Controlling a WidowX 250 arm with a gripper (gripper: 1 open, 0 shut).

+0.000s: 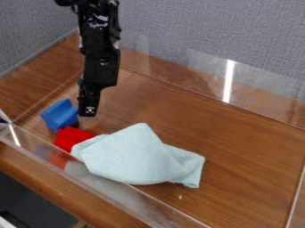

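My black gripper (91, 105) hangs over the left part of the wooden surface, shut, with nothing visible between its fingers. A blue block (60, 115) lies just left of and below the fingertips. A red block (71, 139) lies in front of the blue one, partly beside a light blue-white cloth (137, 158) that is spread in a crumpled heap at the front centre.
A clear plastic edge (119, 194) runs along the front, and another (227, 85) along the back. The wooden surface (226, 138) is bare to the right and behind the cloth. Grey padded walls stand behind.
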